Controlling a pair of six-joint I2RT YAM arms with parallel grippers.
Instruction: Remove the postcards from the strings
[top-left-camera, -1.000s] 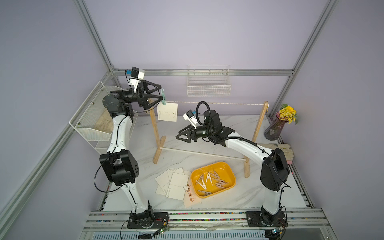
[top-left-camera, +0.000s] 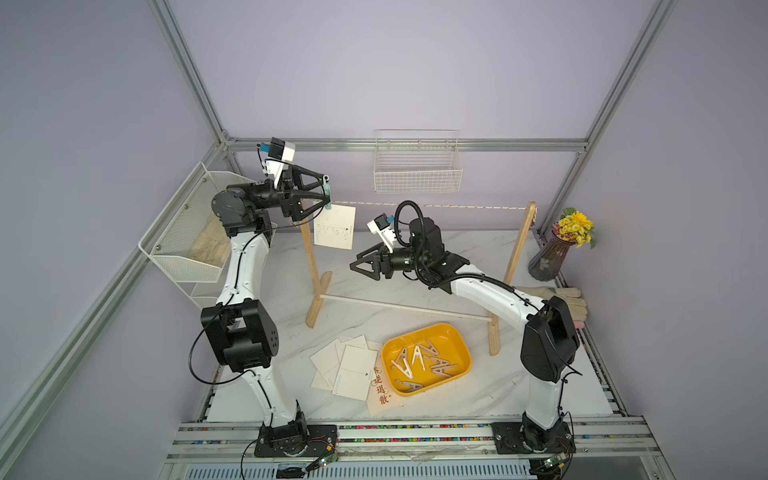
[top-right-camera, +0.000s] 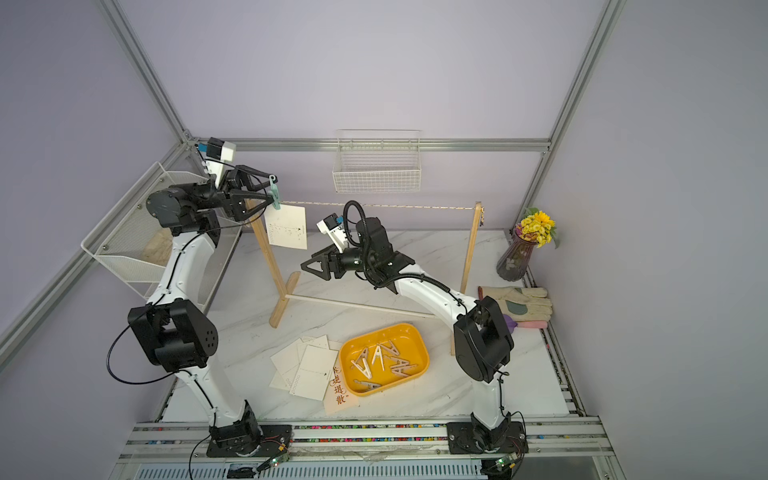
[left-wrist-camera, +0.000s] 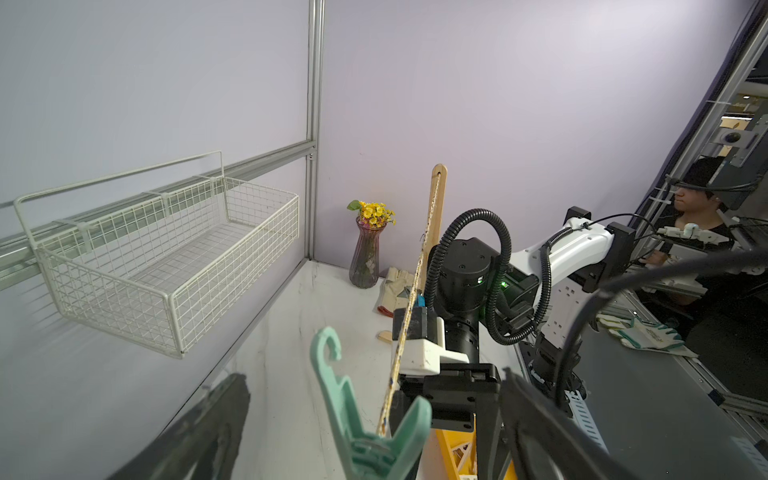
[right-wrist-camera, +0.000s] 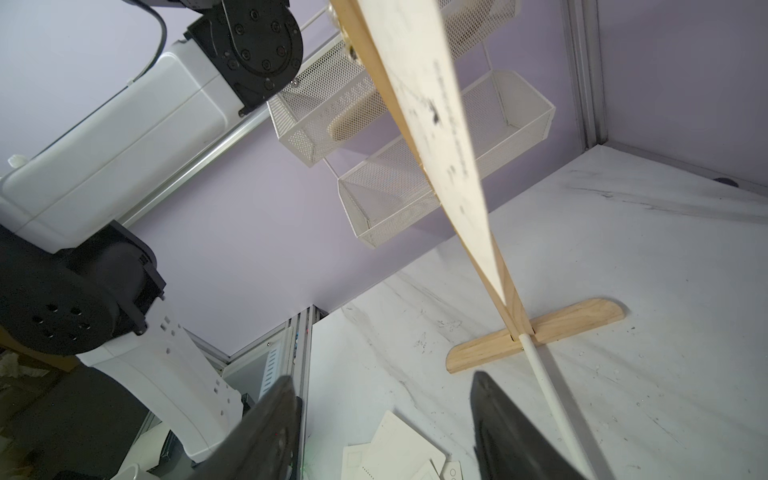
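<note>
One postcard (top-left-camera: 334, 227) hangs near the left end of the string (top-left-camera: 448, 206), held by a teal clip (left-wrist-camera: 374, 444). Around that clip stands my left gripper (top-left-camera: 326, 192); in the left wrist view its blurred fingers (left-wrist-camera: 209, 424) are apart, with clear space on both sides of the clip. My right gripper (top-left-camera: 365, 266) is open and empty, just below and right of the card; the right wrist view shows the card (right-wrist-camera: 436, 120) nearly edge-on above it. Several removed postcards (top-left-camera: 352, 372) lie on the table at front left.
A yellow tray (top-left-camera: 466, 352) with several clips (top-left-camera: 416, 356) sits at the front centre. The wooden stand's posts (top-left-camera: 310, 260) and low crossbar (top-left-camera: 400, 306) cross the work area. A flower vase (top-left-camera: 552, 254) and gloves (top-left-camera: 564, 302) are at the right.
My left gripper has shifted slightly right and down, its fingers coming further around the clip. The postcard hangs a little lower in the view. My right arm has barely moved.
</note>
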